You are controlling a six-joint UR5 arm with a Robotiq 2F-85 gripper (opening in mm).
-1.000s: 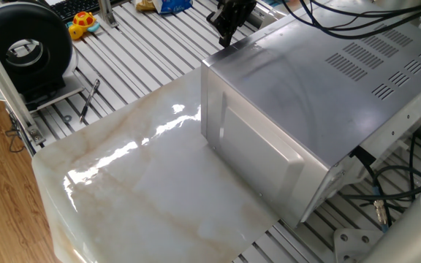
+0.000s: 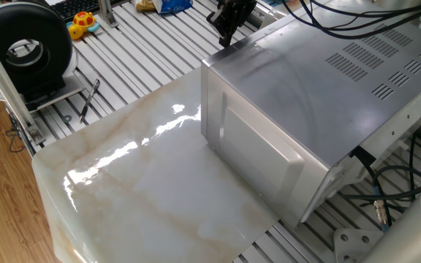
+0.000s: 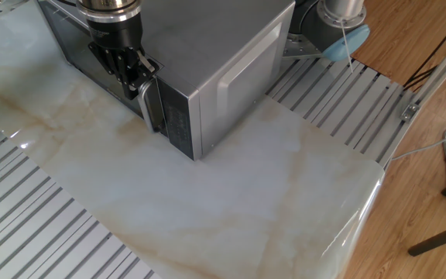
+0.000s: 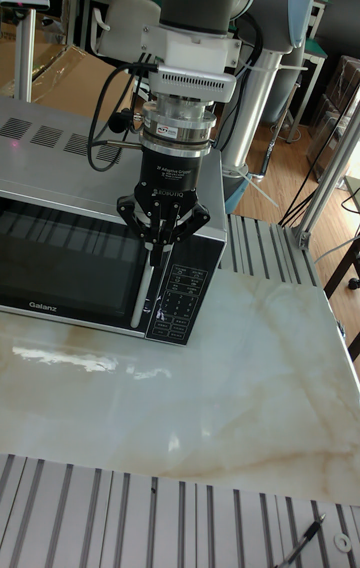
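A silver microwave stands on the marbled sheet, its black-glass door looking flush with the front in exterior view 3. Along the door's right side runs an upright silver handle, beside the keypad. My gripper points down at the handle's upper end, its fingertips close together. From exterior view 2, the gripper is right against the top of the handle. Whether its fingers close on the handle is hidden. Only a dark part of the gripper shows past the microwave's far edge in exterior view 1.
Clear room lies on the marbled sheet before and beside the microwave. Black cables cross above its top. A pen, a yellow-and-orange toy and a black ring-shaped object sit off the sheet.
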